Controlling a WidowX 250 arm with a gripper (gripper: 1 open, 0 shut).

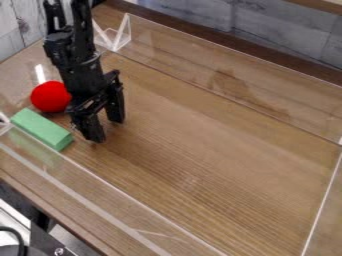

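My black gripper [96, 118] is low over the wooden table [227, 150] at the left, just right of a red ball [48, 97] and above and right of a green block [40, 128]. Its fingertips are dark and small; they are open, with nothing between them.
A white object [114, 30] stands behind the arm at the back left. The middle and right of the table are clear. A dark cable lies at the bottom left corner, past the table's edge.
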